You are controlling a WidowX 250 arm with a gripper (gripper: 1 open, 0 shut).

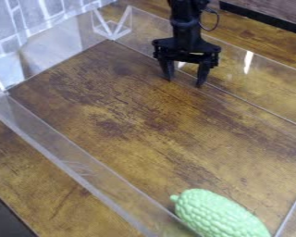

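My black gripper [185, 65] hangs at the upper middle of the camera view, low over the wooden floor of a clear-walled tray, close to its back wall. Its two fingers point down and stand apart, open, with nothing visible between them. A pale green, bumpy corn-shaped object [218, 215] lies at the bottom right, well away from the gripper.
Clear plastic walls [77, 167] border the wooden surface [138, 130] on the left, back and right. Most of the middle is bare. A whitish tiled or cloth backdrop is at the upper left.
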